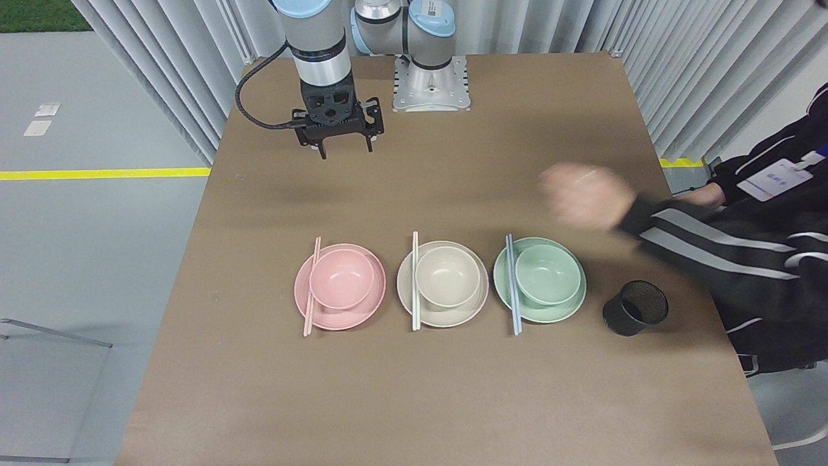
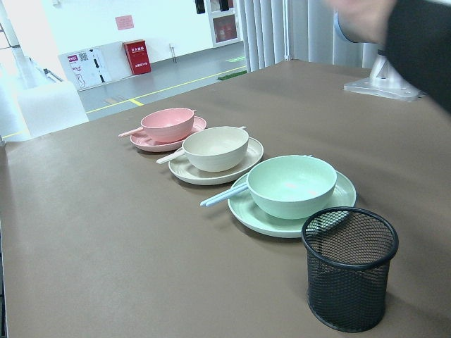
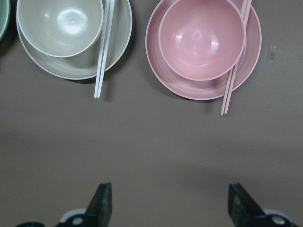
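My gripper hangs over the back of the table, open with nothing between its fingers, as the wrist view also shows. In front of it stand three place settings in a row: a pink bowl on a pink plate, a cream bowl on a cream plate, and a green bowl on a green plate. A pair of chopsticks rests across the left side of each plate: pink, white and light blue.
A black mesh cup stands right of the green plate. A person's hand and dark-sleeved arm reach over the table's right side, blurred. The table's front and left parts are bare.
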